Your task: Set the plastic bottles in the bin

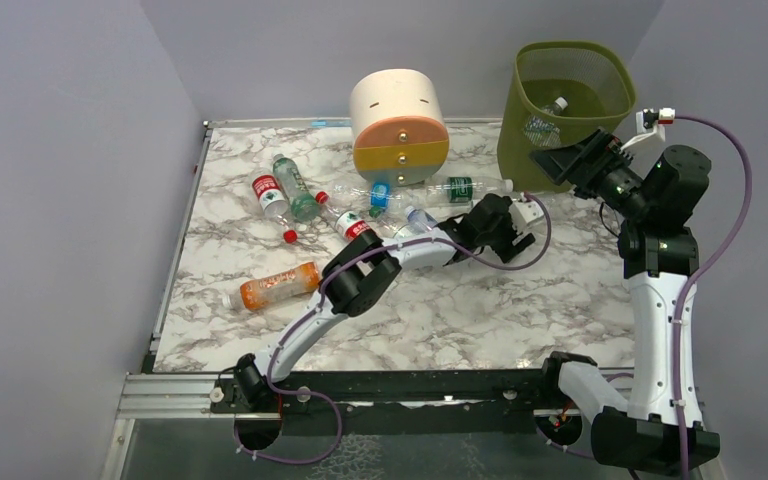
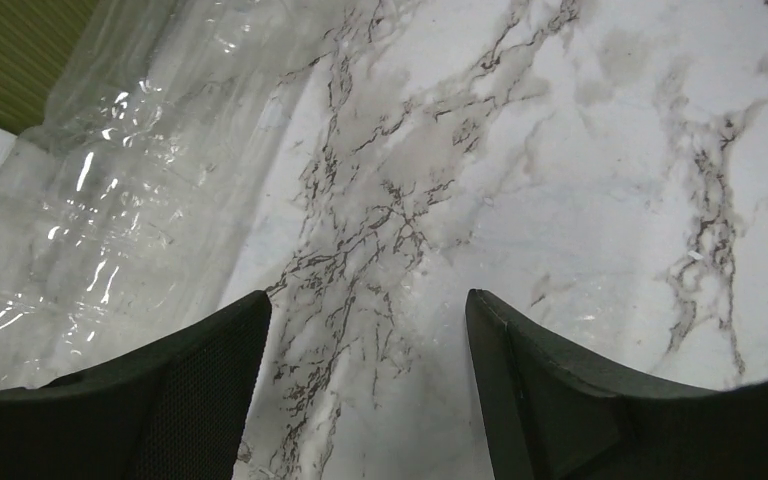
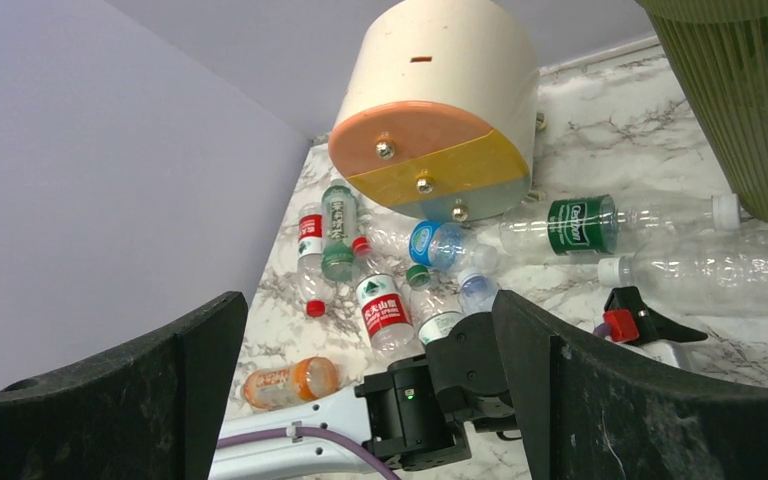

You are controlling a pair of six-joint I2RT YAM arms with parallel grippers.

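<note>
My left gripper (image 1: 515, 240) is low over the table among the bottles; in the left wrist view its open fingers have marble between them, with a clear bottle (image 2: 120, 210) to their left. A green-label bottle (image 3: 585, 225), another clear bottle (image 3: 720, 275), red-label bottles (image 1: 270, 200), a green bottle (image 1: 298, 195), blue-label bottle (image 3: 430, 243) and orange bottle (image 1: 275, 288) lie on the table. My right gripper (image 1: 550, 165) is raised at the green bin (image 1: 515, 150), open and empty. A bottle (image 1: 542, 128) is inside the bin.
A white drum-shaped box (image 1: 398, 100) with coloured front stands at the back centre. The table (image 1: 440, 325) is clear along the front and right. Grey walls surround the back and sides.
</note>
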